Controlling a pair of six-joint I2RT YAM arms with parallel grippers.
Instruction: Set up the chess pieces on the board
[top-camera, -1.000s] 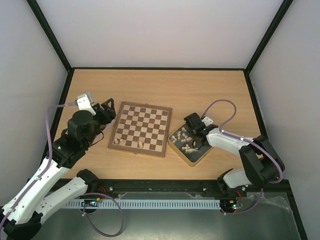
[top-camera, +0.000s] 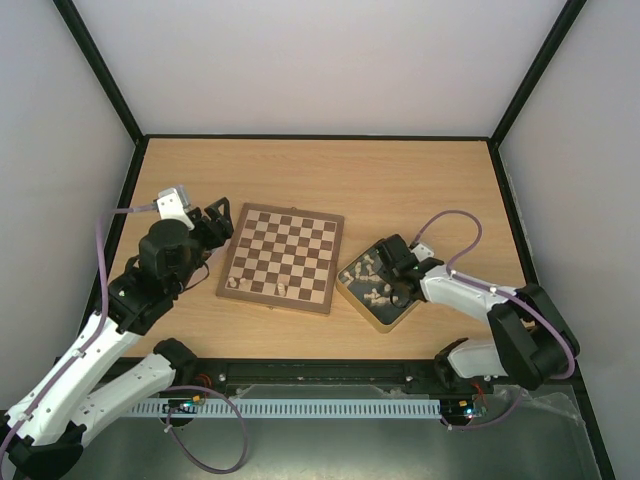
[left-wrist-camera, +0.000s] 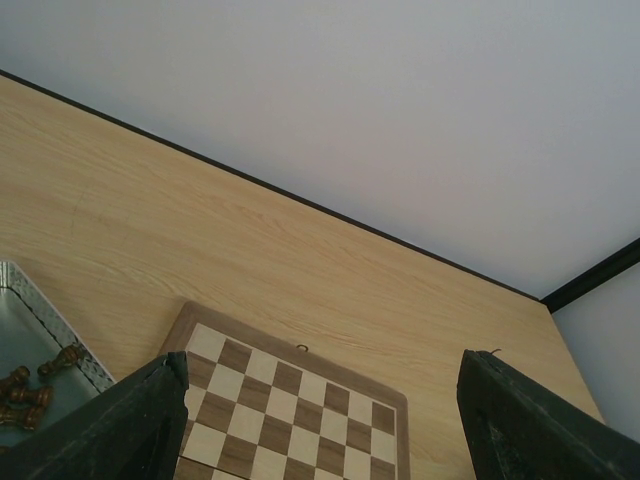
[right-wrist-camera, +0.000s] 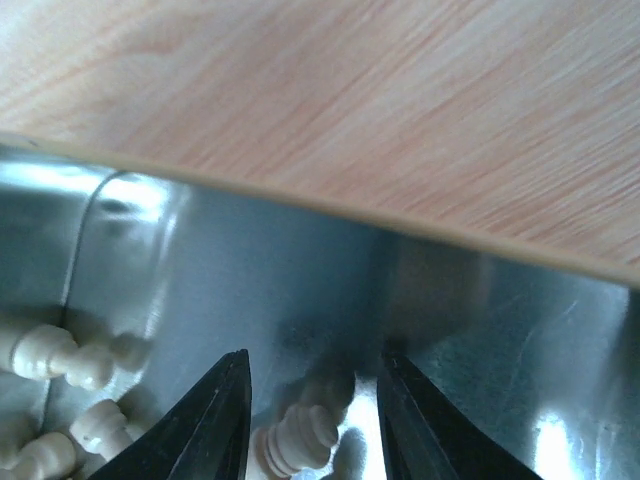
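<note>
The chessboard (top-camera: 279, 257) lies mid-table with a few light pieces near its front edge. Beside it is a metal tray (top-camera: 370, 316) holding light pieces; in the left wrist view another tray (left-wrist-camera: 45, 315) holds dark pieces. My left gripper hangs open above the table left of the board. In the right wrist view my right gripper is low in the light-piece tray, part open, with a ribbed piece (right-wrist-camera: 295, 440) just below and between its fingertips; I cannot tell whether it touches. More pieces (right-wrist-camera: 45, 352) lie at the tray's left.
The back of the table (top-camera: 320, 170) is clear, as is the strip in front of the board. The tray's rim (right-wrist-camera: 330, 205) runs just beyond my right gripper.
My right arm and wrist have shifted slightly to the right and toward the front over the tray. The left arm has shifted slightly; the board looks unchanged.
</note>
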